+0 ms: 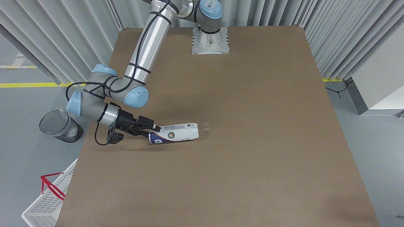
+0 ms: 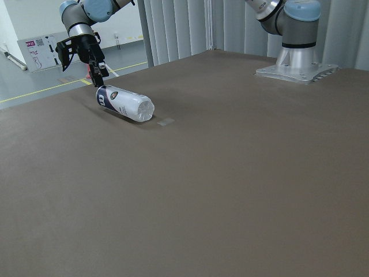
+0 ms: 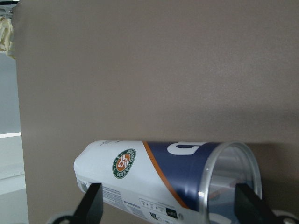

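A white and blue tennis-ball tube (image 1: 174, 133) (image 2: 124, 103) (image 3: 140, 172) lies on its side on the brown table (image 1: 257, 159), a clear lid at one end. My gripper (image 1: 154, 131) is at the tube's left end in the front view. In the wrist view its two fingertips stand wide apart over the tube, the right one at the rimmed end. The gripper is open; whether it touches the tube I cannot tell.
A small tape patch (image 1: 206, 126) lies right of the tube. Off the table's left edge stand a dark bin (image 1: 60, 126) and a white basket (image 1: 47, 202) with red handles. The table is otherwise clear.
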